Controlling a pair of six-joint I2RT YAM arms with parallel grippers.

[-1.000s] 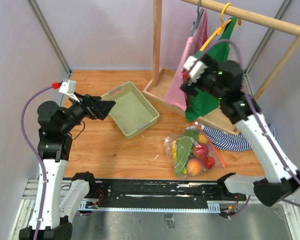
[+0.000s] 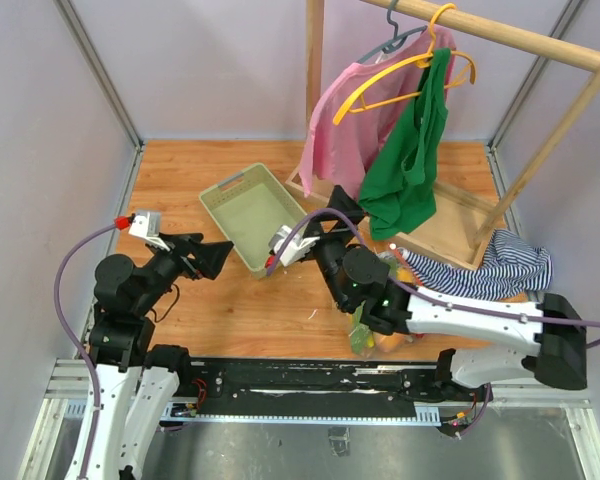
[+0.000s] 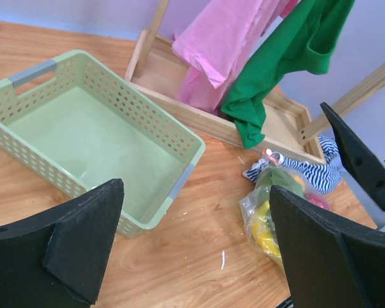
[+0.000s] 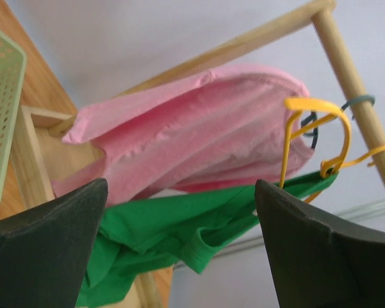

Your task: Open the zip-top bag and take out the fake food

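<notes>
The zip top bag (image 3: 269,212) of fake food lies on the wood floor at the right, with green, yellow and red pieces inside; in the top view my right arm largely covers it. My left gripper (image 2: 205,258) is open over the floor left of the bin, empty. My right gripper (image 2: 330,220) is raised over the middle, between the bin and the hanging clothes, open with nothing between its fingers; its wrist view faces the pink and green clothes.
A pale green bin (image 2: 223,198) sits at the back left. A wooden rack (image 2: 525,42) holds a pink shirt (image 2: 330,150) and a green garment (image 2: 410,170). A striped cloth (image 2: 520,270) lies at the right. The front left floor is clear.
My right arm has swung down and leftward from beside the clothes to over the bag and middle. The hanging clothes have swayed. My left arm has shifted slightly forward.
</notes>
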